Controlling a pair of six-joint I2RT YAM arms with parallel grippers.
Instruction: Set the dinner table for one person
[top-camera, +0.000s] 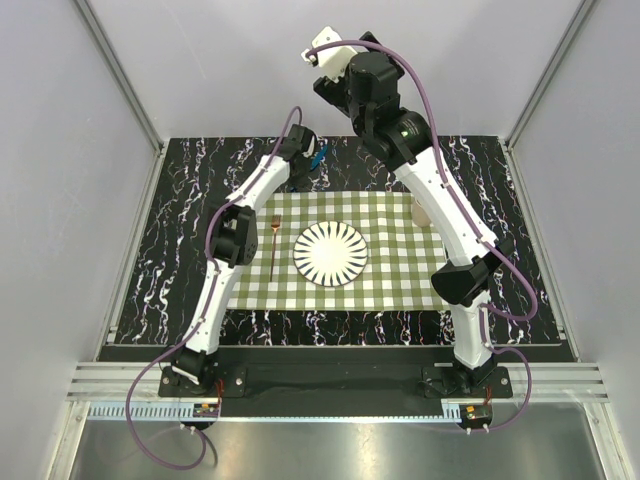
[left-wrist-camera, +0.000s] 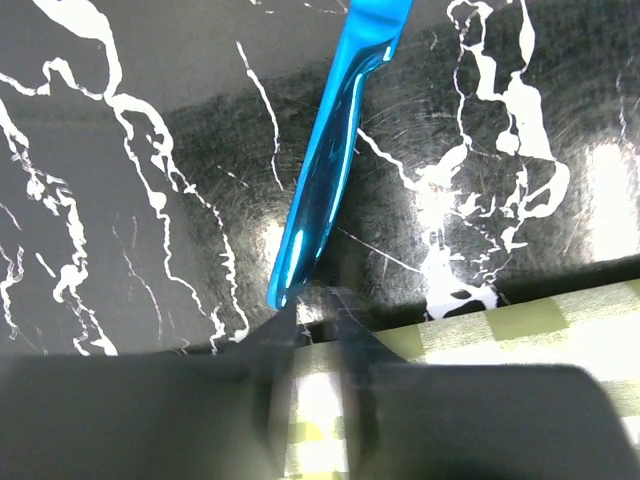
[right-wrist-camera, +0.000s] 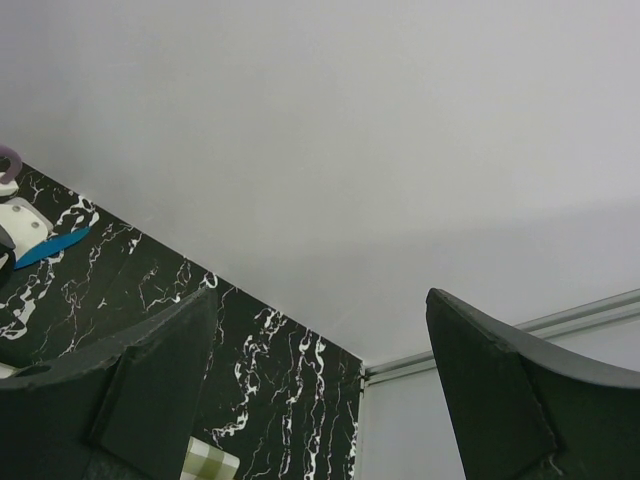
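Observation:
A blue utensil, seemingly a knife (top-camera: 318, 157), lies on the dark marble behind the placemat, partly hidden by the left arm in the top view. In the left wrist view the blue utensil (left-wrist-camera: 335, 150) has its lower end beside the left finger's tip. My left gripper hangs low over it, fingers narrowly open, nothing visible between them. Wide open and empty, my right gripper is raised high at the back. A striped plate (top-camera: 331, 224) sits on the green checked placemat (top-camera: 395, 290), with a brown-handled fork (top-camera: 274, 245) left of it.
A beige cup (top-camera: 420, 212) stands at the placemat's back right, partly covered by the right arm. The white back wall (top-camera: 230, 70) borders the marble table (top-camera: 160, 270). Bare table lies left of the placemat.

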